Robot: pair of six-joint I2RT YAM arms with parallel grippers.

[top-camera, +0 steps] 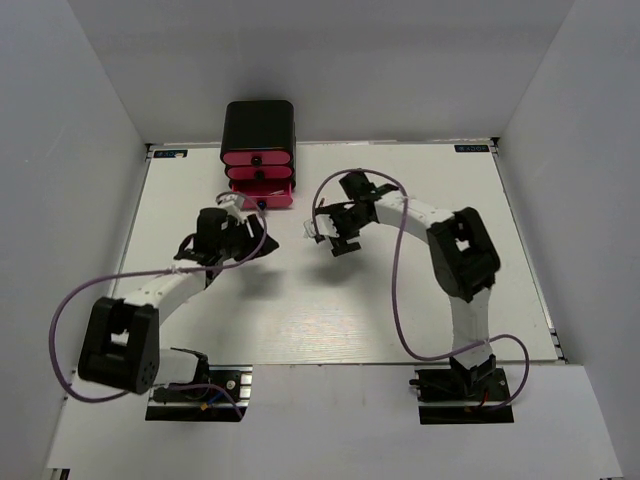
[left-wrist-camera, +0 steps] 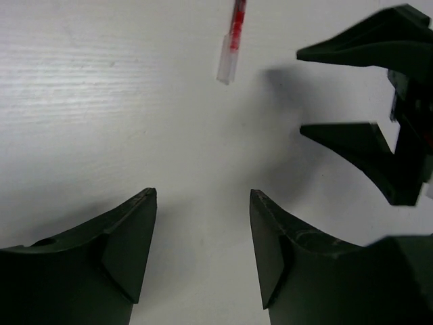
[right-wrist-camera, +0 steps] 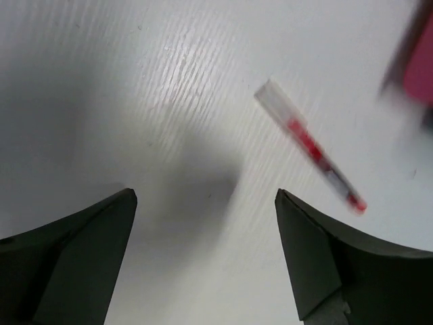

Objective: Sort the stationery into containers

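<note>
A red pen with a clear cap (left-wrist-camera: 233,40) (right-wrist-camera: 308,142) lies on the white table, apart from both grippers. My left gripper is open over bare table, just in front of the drawer unit in the top view. My right gripper also stands open with nothing between its fingers, near the table's middle; the pen lies beyond its right finger in the right wrist view. The black drawer unit (top-camera: 258,130) with pink drawers stands at the back left, its lowest drawer (top-camera: 262,197) pulled out; the drawer's contents are hard to make out.
The right and front parts of the table (top-camera: 320,325) are clear. White walls enclose the back and sides. In the left wrist view the dark fingers of the other gripper reach in from the right.
</note>
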